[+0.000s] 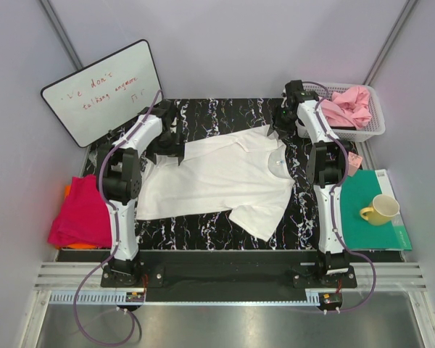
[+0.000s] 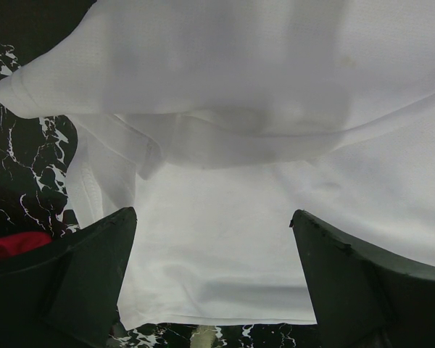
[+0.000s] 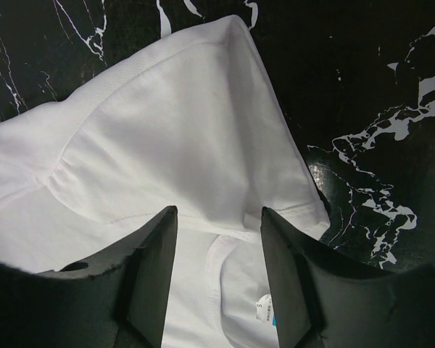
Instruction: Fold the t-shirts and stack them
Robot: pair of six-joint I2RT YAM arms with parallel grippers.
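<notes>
A white t-shirt (image 1: 210, 181) lies spread across the marble mat, one sleeve flat at the front right. Its upper edge is folded over, as seen in the left wrist view (image 2: 225, 65) and right wrist view (image 3: 145, 130). My left gripper (image 1: 167, 151) hangs open over the shirt's upper left, white fabric (image 2: 210, 239) below its fingers. My right gripper (image 1: 281, 125) is open over the folded corner at the upper right, with nothing held between its fingers.
A red cloth (image 1: 80, 217) lies at the left, below a whiteboard (image 1: 98, 87). A basket (image 1: 377, 119) with pink clothing stands back right. A green board (image 1: 359, 232) with a yellow mug (image 1: 384, 209) and a small pink object (image 1: 353, 164) are at the right.
</notes>
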